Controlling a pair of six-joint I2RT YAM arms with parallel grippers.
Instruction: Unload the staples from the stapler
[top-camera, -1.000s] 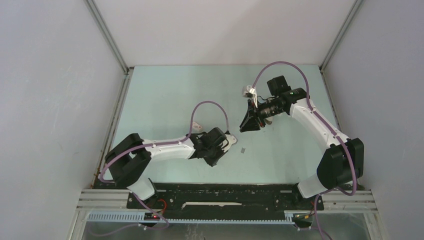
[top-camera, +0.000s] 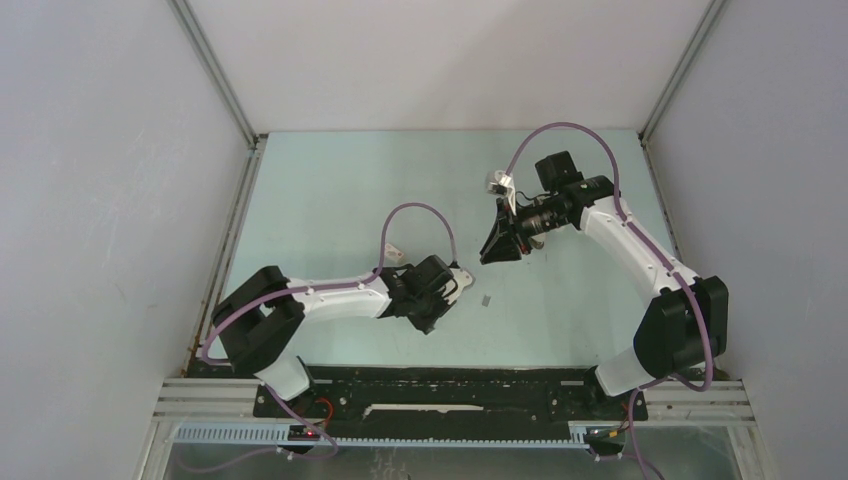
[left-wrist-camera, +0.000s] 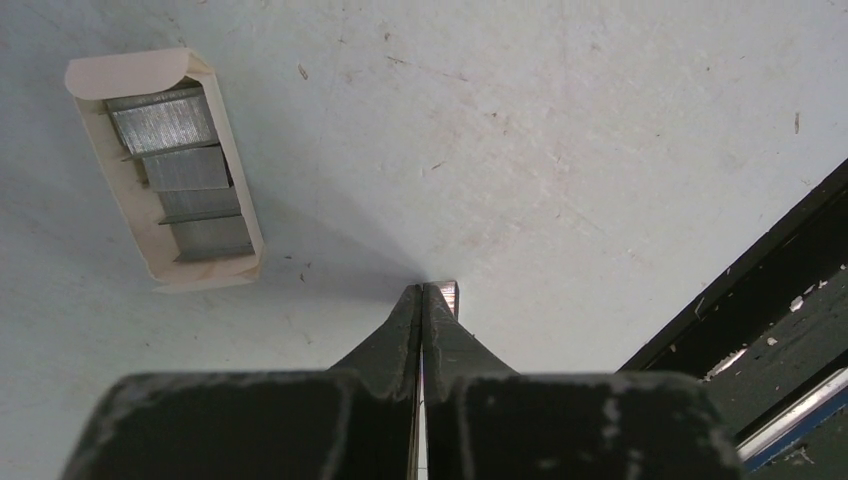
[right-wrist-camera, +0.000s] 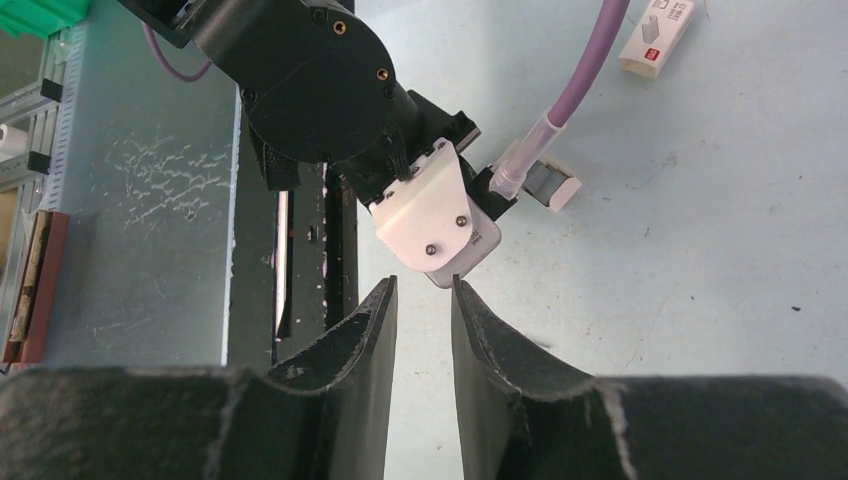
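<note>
In the left wrist view, an open box (left-wrist-camera: 195, 170) of staple strips lies on the table, left of my left gripper. That gripper is shut, with a small metallic piece (left-wrist-camera: 448, 298) just behind its fingertips; I cannot tell whether it touches it. My right gripper stands open above the table, nothing between its fingers, facing the left arm. A small grey piece (top-camera: 485, 300) lies between the arms in the top view. I cannot clearly make out the stapler.
A white box (right-wrist-camera: 652, 40) lies behind the left arm. The black front edge of the table (left-wrist-camera: 760, 270) runs close to the left gripper. The back of the table (top-camera: 380, 160) is clear.
My left gripper has just closed and missed the small metallic piece, which is now behind its fingertips.
</note>
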